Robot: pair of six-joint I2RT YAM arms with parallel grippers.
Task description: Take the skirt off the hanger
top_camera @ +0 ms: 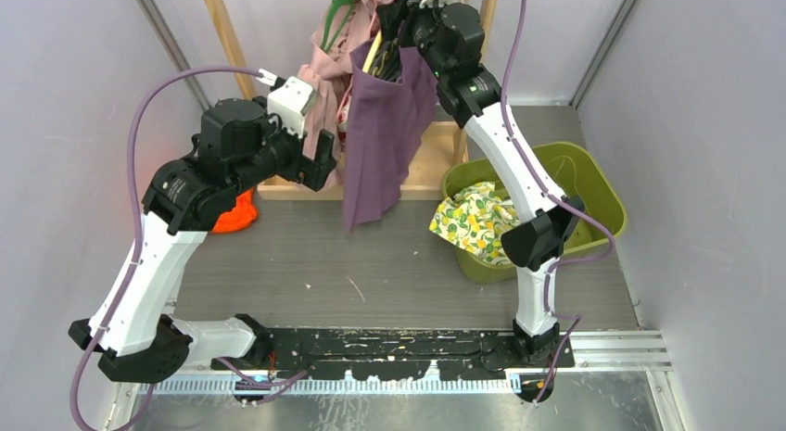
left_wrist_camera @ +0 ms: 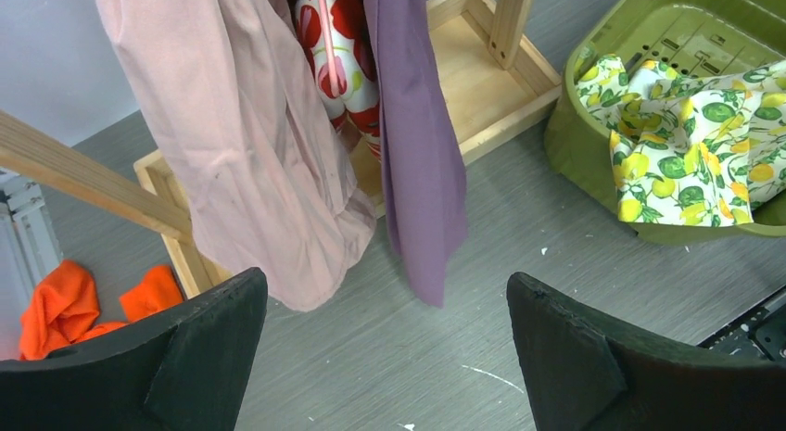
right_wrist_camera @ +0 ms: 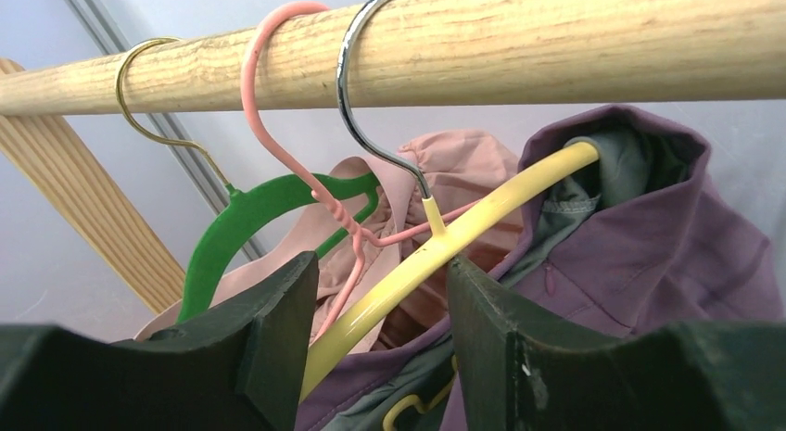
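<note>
A purple skirt [top_camera: 385,144] hangs from a yellow hanger [right_wrist_camera: 375,310], whose metal hook [right_wrist_camera: 348,88] loops over the wooden rail. Its waist droops around the hanger's arm, and a grey-green lining shows inside. My right gripper is partly open high at the rack, with the yellow hanger passing between its spread fingers; whether they touch it I cannot tell. Lower and to the left, my left gripper [top_camera: 320,159] stands open, empty, beside the hanging cloths. The skirt's lower end [left_wrist_camera: 426,236] hangs free in the left wrist view, beyond its fingers.
Beside the skirt hang a pink garment [left_wrist_camera: 232,153] on a green hanger [right_wrist_camera: 236,232] and a red-and-white cloth [left_wrist_camera: 338,60] near a pink hanger [right_wrist_camera: 278,144]. A green bin [top_camera: 602,190] with lemon-print cloth [top_camera: 477,222] stands right. Orange cloth [top_camera: 239,215] lies left. The front floor is clear.
</note>
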